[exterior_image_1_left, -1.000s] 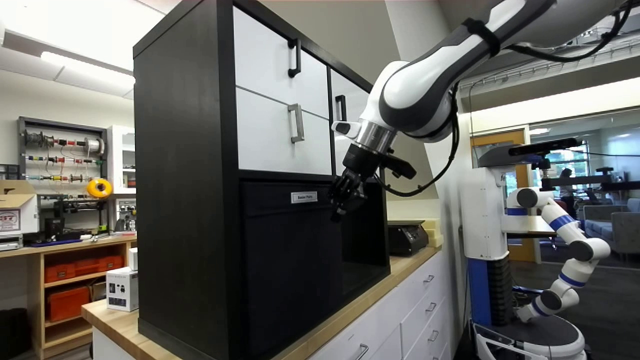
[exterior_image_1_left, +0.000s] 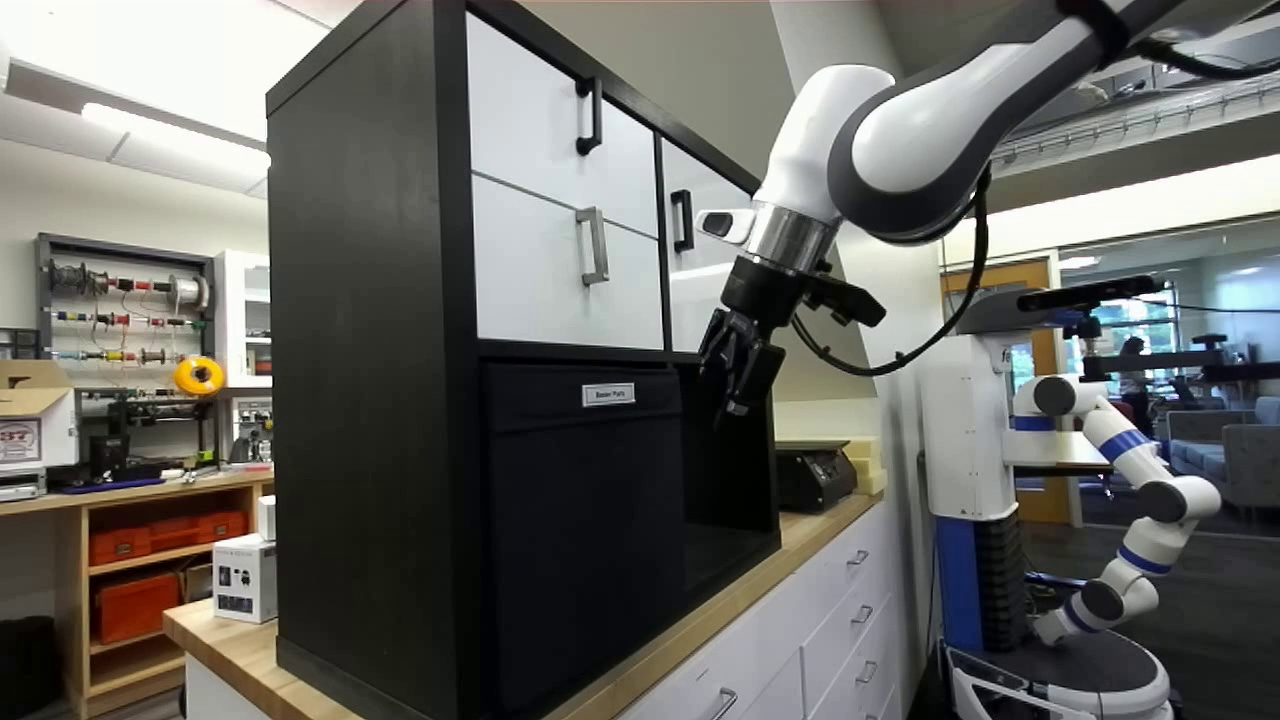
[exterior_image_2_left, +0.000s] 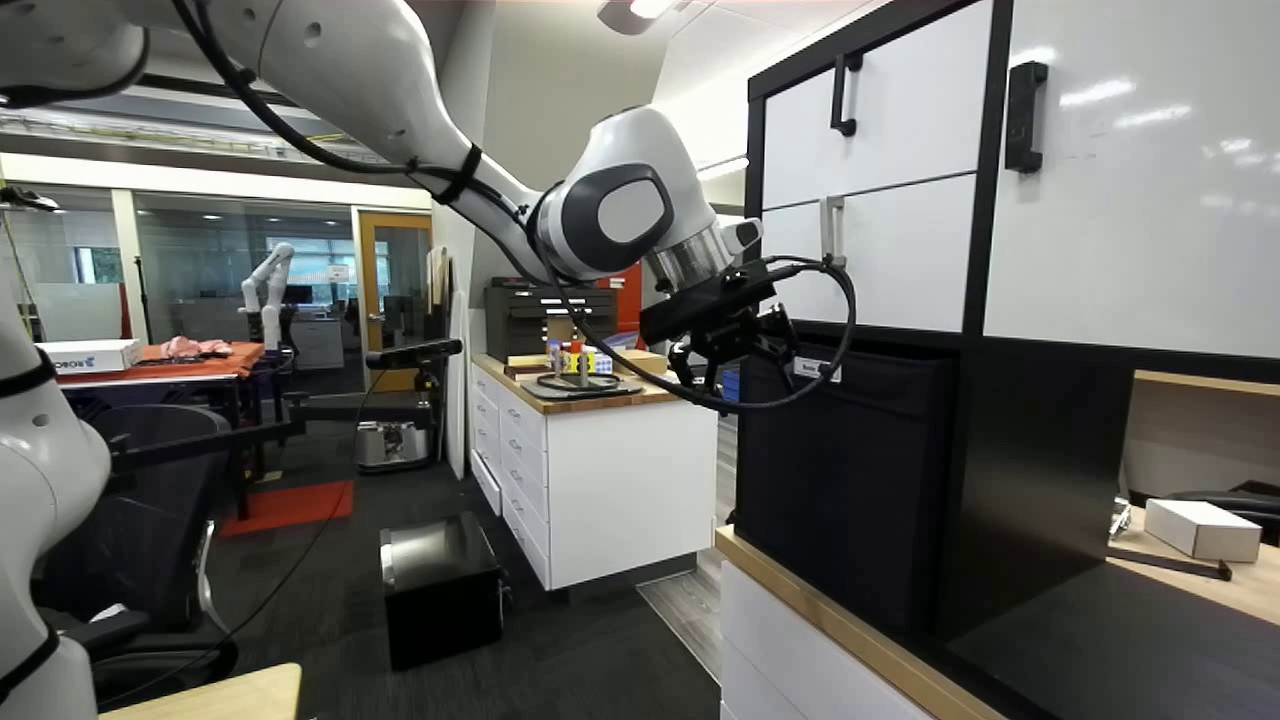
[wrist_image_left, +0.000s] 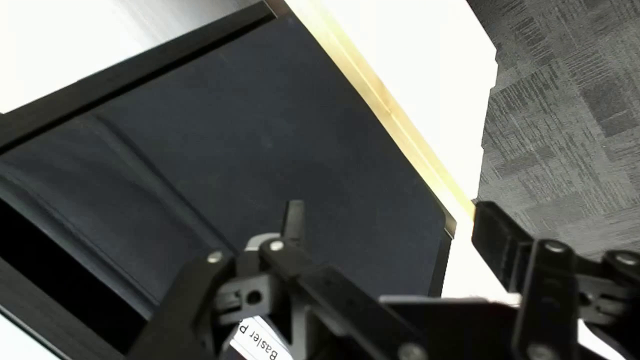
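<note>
My gripper (exterior_image_1_left: 734, 374) hangs tilted downward in front of the black cabinet. Its fingers stand well apart in the wrist view, with the gap (wrist_image_left: 388, 221) between them empty. Below and ahead is a dark fabric bin (exterior_image_1_left: 582, 528) that fills the lower left compartment; its flat face (wrist_image_left: 312, 138) takes up much of the wrist view. A white label (exterior_image_1_left: 608, 394) marks the bin near its top edge, partly covered by the fingers in the wrist view. No contact between gripper and bin can be made out.
White drawers with handles (exterior_image_1_left: 593, 246) lie above the bin. Right of it in exterior view 1 is an open, dark compartment (exterior_image_1_left: 729, 480). A wooden counter edge (exterior_image_2_left: 828, 618) runs along the cabinet's foot. The floor (exterior_image_2_left: 576, 648) before it has a black box standing on it.
The arm has moved up and to the right in exterior view 1, drawing away from the bin's label and upper edge. The fingers look more spread now. Bin and drawers look unchanged.
</note>
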